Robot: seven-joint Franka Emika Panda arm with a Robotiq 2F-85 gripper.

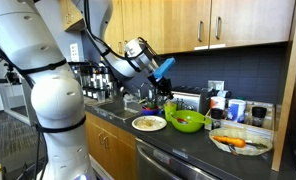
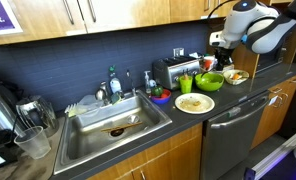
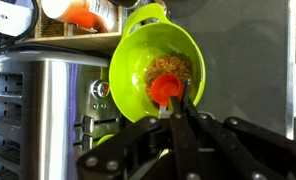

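A bright green bowl [image 3: 134, 70] holds brownish-red grainy stuff [image 3: 172, 68] in the wrist view. My gripper is over the bowl, its dark fingers close together. Between them is what looks like the handle of a small red scoop [image 3: 165, 88], whose round cup hangs over the bowl's contents. Whether the scoop touches the grains cannot be made out. In exterior view 2 the same bowl [image 2: 210, 86] stands on the counter below the arm; exterior view 1 shows the bowl [image 1: 191, 124] too, with the fingertips too small to read there.
The silver toaster [image 3: 44, 105] stands close beside the bowl, and an orange-labelled jar [image 3: 78, 12] is behind it. A plate of food [image 2: 195, 103] and a tray with carrots [image 1: 238, 141] flank the bowl. Upper cabinets [image 1: 203, 25] hang above.
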